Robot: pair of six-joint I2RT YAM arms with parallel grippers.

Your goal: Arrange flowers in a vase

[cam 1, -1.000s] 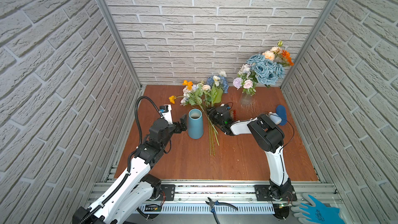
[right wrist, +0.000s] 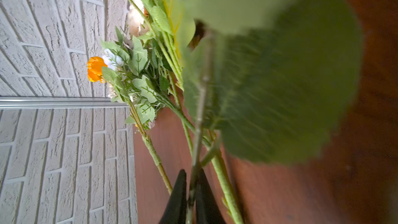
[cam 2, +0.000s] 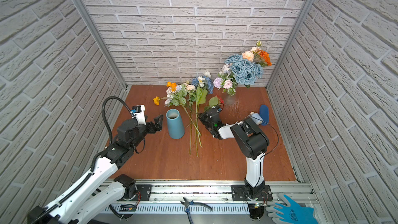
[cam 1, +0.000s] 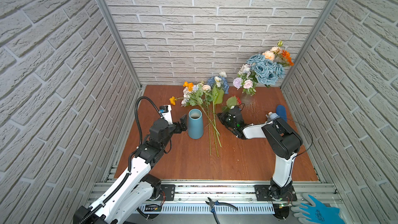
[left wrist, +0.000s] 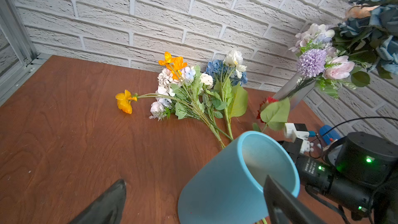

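Observation:
A blue vase [cam 1: 195, 125] stands mid-table, with my left gripper [cam 1: 182, 124] open just left of it, nothing held. Loose flowers [cam 1: 194, 93] lie right of the vase, stems toward the front. My right gripper [cam 1: 221, 116] is shut on a thin stem, just right of the loose stems. Large green leaves [right wrist: 282, 95] on this stem fill much of the right wrist view. A red flower [left wrist: 268, 102] is partly hidden behind a leaf.
A clear vase [cam 1: 247, 99] with a large bouquet stands at the back right. A blue object [cam 1: 281, 112] lies at the right edge behind the right arm. The left side and front of the table are largely clear.
The right arm and gripper have moved rightward from among the loose stems, with the leafy stem shifting too. A large leaf now shows beside the gripper. The left arm is unchanged.

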